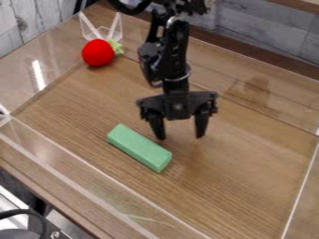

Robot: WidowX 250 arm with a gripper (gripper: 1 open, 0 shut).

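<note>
My gripper (177,117) is over the middle of the wooden table, its black fingers spread apart with nothing visible between them. A green rectangular block (140,147) lies on the table in front of it and to the left, lying diagonally and clear of the fingers.
A red round object (99,52) with pale leaf-like parts above it sits at the back left. The table (243,177) is bare on the right and in the front. A black cable (25,215) shows at the lower left, off the table.
</note>
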